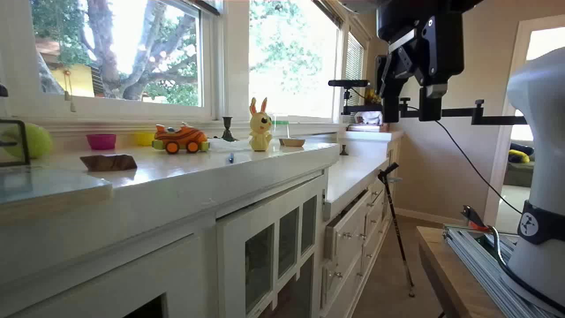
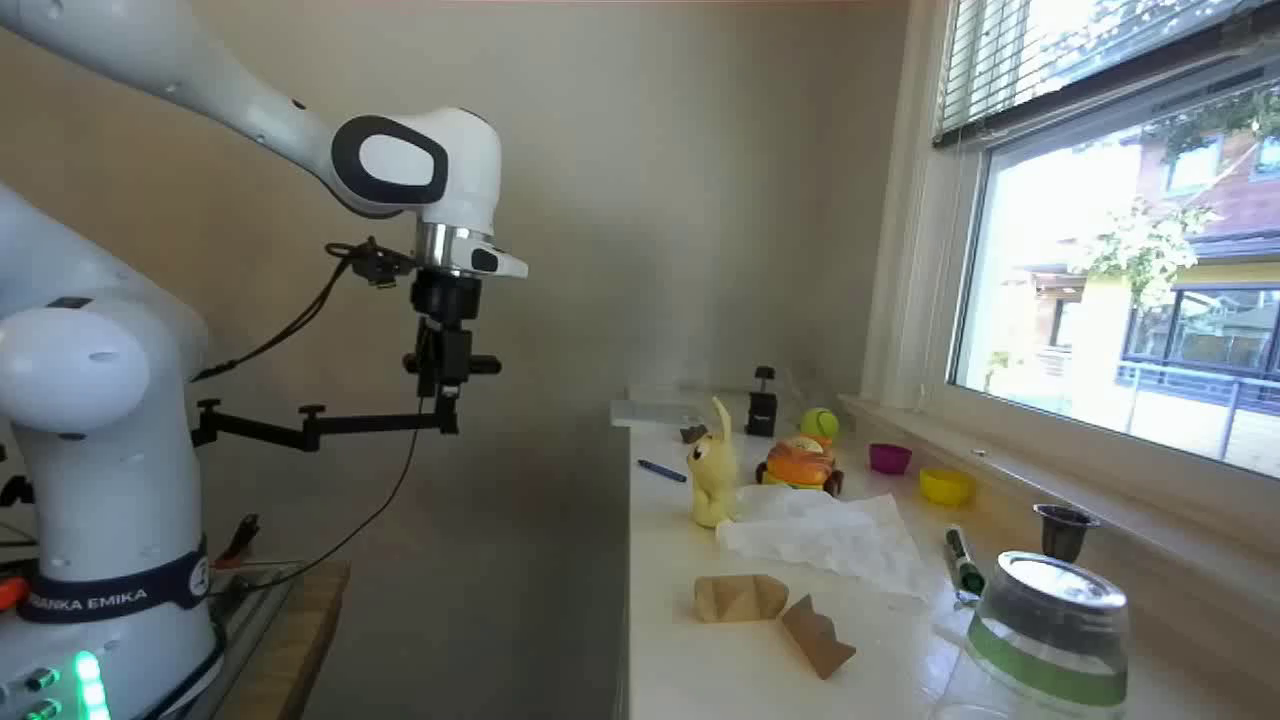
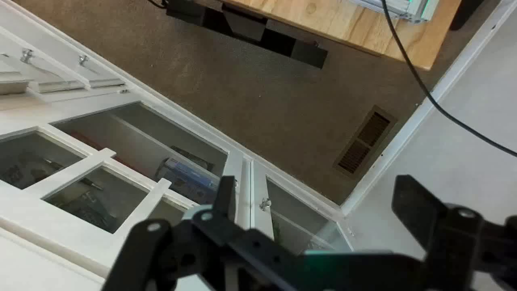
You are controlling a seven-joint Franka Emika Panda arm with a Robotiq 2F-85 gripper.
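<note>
High in the air, clear of the counter, my gripper (image 1: 410,113) points downward. Its two black fingers (image 3: 224,196) are spread wide in the wrist view, and floor, cabinets and part of the wall show between them. Seen side-on in exterior view 2, the gripper (image 2: 444,408) hangs left of the counter (image 2: 672,648). On that counter stand a yellow toy bunny (image 1: 260,126) and an orange toy car (image 1: 180,140). A blue pen (image 2: 661,470) lies near the edge. White crumpled paper (image 2: 828,528) spreads beside the bunny.
Two brown folded pieces (image 2: 740,598), a purple cup (image 2: 889,457), a yellow cup (image 2: 947,485), a green marker (image 2: 963,562), a black cup (image 2: 1063,530) and an upturned clear cup (image 2: 1050,624) also occupy the counter. White cabinets (image 1: 233,254) stand below it.
</note>
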